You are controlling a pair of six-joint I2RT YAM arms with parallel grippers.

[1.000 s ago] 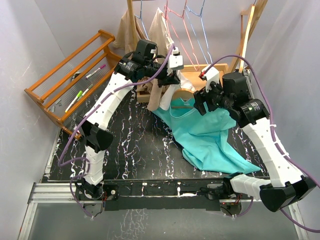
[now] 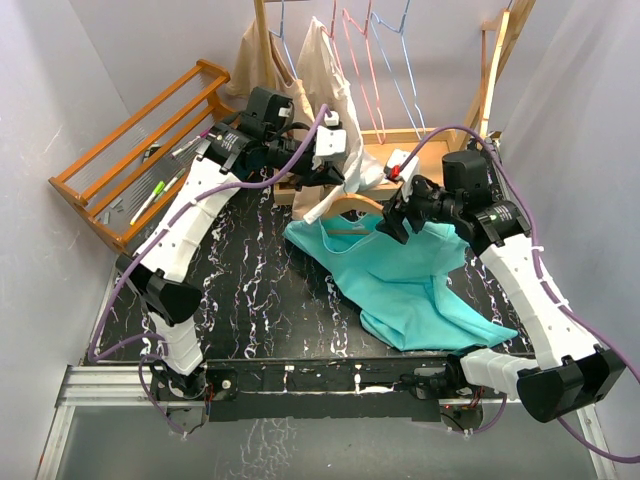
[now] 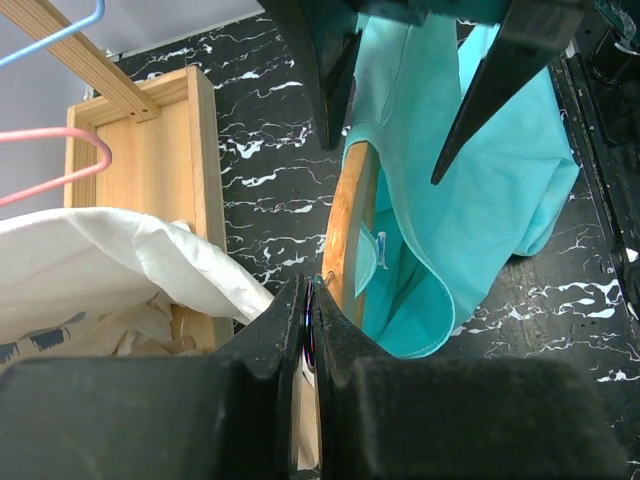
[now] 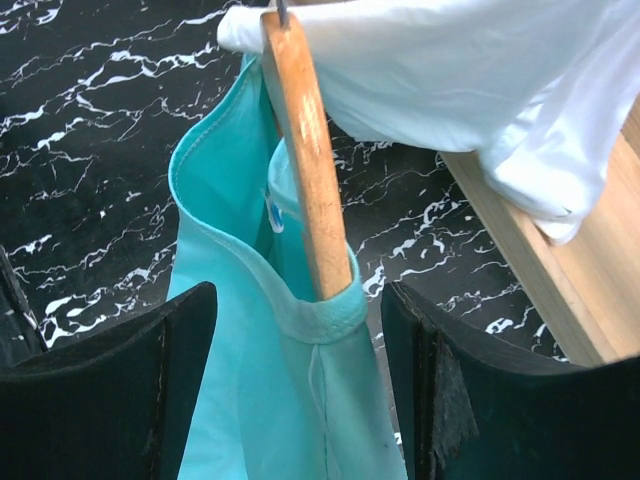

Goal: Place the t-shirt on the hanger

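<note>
The turquoise t-shirt (image 2: pixel 400 290) lies on the black marble surface, its collar round the wooden hanger (image 4: pixel 310 150); the hanger's end nearer my right gripper sits inside the fabric. My left gripper is shut at the middle of the hanger, around its thin metal hook, which shows between the fingertips. My right gripper stands open over the shirt-covered end of the hanger, fingers either side of it.
White cloths (image 2: pixel 330 90) hang on the rack behind, draping beside the hanger. Pink and blue hangers hang at the back over a wooden tray (image 3: pixel 140 160). A wooden slatted rack (image 2: pixel 100 200) stands at left.
My left gripper has moved left and down in the top view, and the hanger and the top of the shirt have shifted left with it. My right gripper has moved slightly.
</note>
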